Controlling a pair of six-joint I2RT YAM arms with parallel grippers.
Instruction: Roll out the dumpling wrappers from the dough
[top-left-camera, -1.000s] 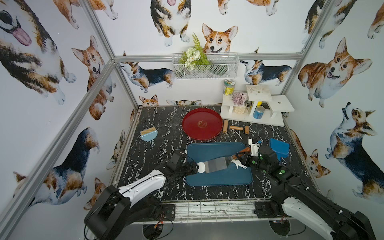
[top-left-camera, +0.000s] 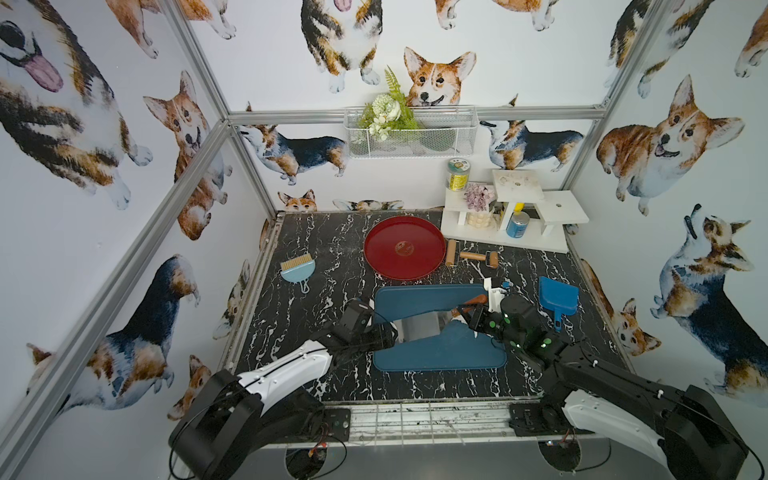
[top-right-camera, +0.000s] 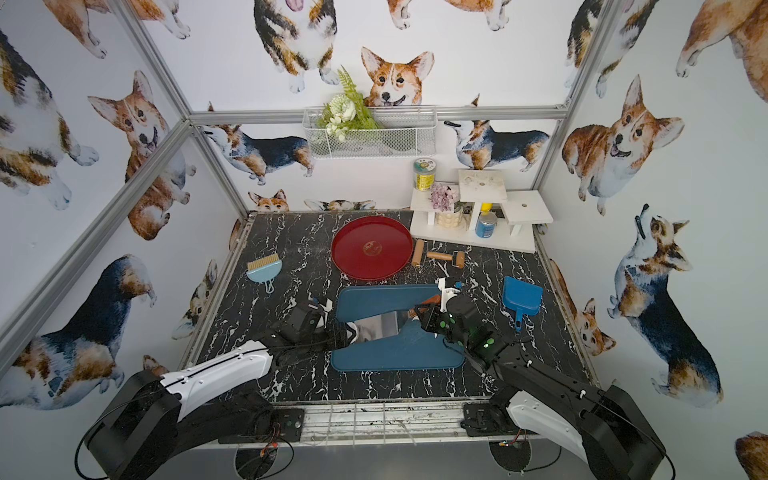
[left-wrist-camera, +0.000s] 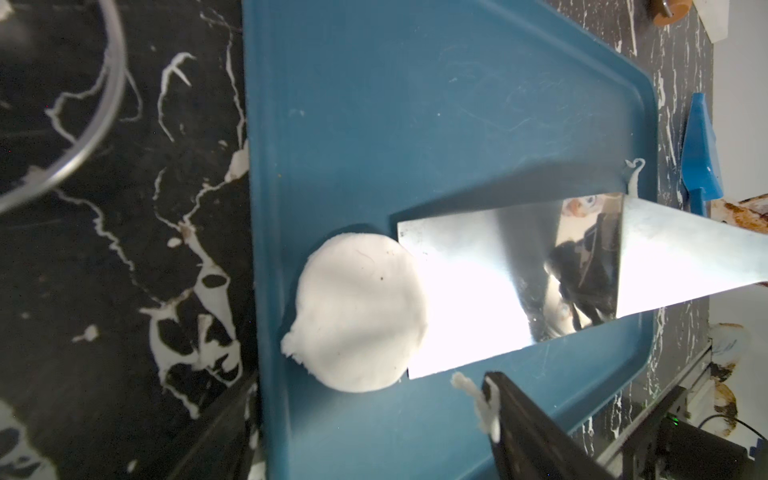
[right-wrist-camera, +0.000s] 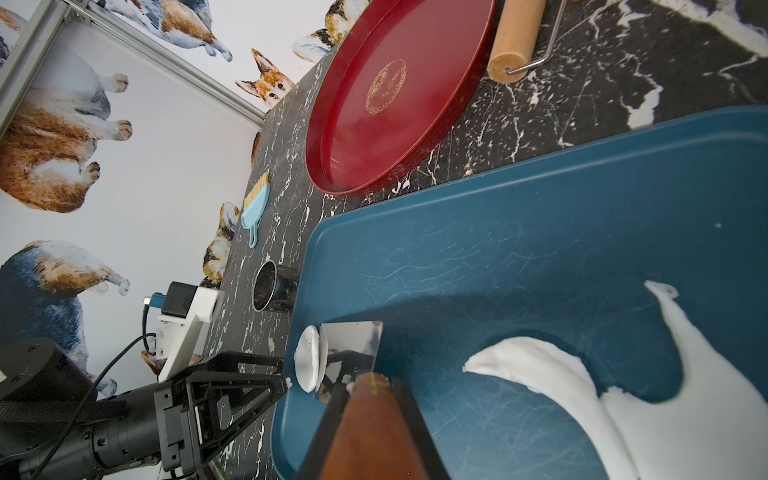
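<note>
A round white dough wrapper (left-wrist-camera: 360, 312) lies at the left edge of the blue tray (left-wrist-camera: 384, 104). The metal scraper blade (left-wrist-camera: 488, 280) reaches it from the right, its front edge touching or just under the wrapper. My right gripper is shut on the scraper's brown wooden handle (right-wrist-camera: 374, 432). My left gripper stands open near the wrapper, with bits of dough on one fingertip (left-wrist-camera: 488, 400); the wrapper is ahead of the gap, not gripped. Leftover dough (right-wrist-camera: 672, 424), with a curved cut edge, lies on the tray's right part.
Behind the blue tray sits a round red tray (top-left-camera: 404, 248), with a wooden roller (top-left-camera: 478, 257) to its right. A blue dustpan (top-left-camera: 558, 296) is at the right, a brush (top-left-camera: 297, 268) at the left. A dark cup (right-wrist-camera: 274, 286) stands left of the tray.
My right gripper has moved left with the scraper, and the blade has pushed the wrapper left. The left arm appears still.
</note>
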